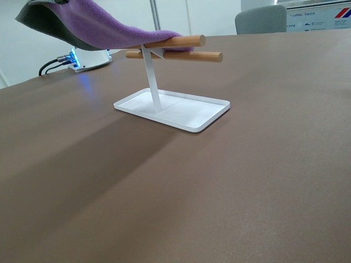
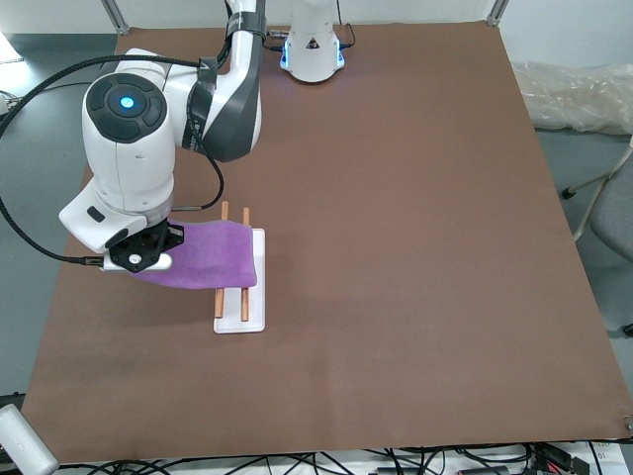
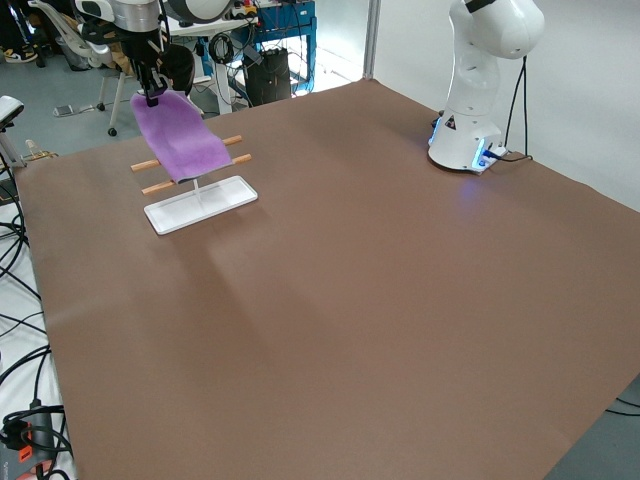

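A purple cloth (image 2: 198, 257) (image 1: 109, 24) (image 3: 180, 135) lies over two wooden bars (image 1: 192, 56) of a white stand with a flat tray base (image 1: 192, 115) (image 3: 208, 205). My gripper (image 3: 152, 98) is at the cloth's upper end, beside and above the stand, with the cloth hanging from it across to the bars. In the left view my wrist housing covers the fingers; in the right view it looks shut on the cloth's end. In the top view only a dark fragment shows at the upper edge.
The base of my white arm (image 2: 312, 49) (image 3: 470, 125) stands at the table's far edge. The brown table (image 2: 415, 247) is otherwise clear. Cables run along one edge, and a grey chair stands outside the table.
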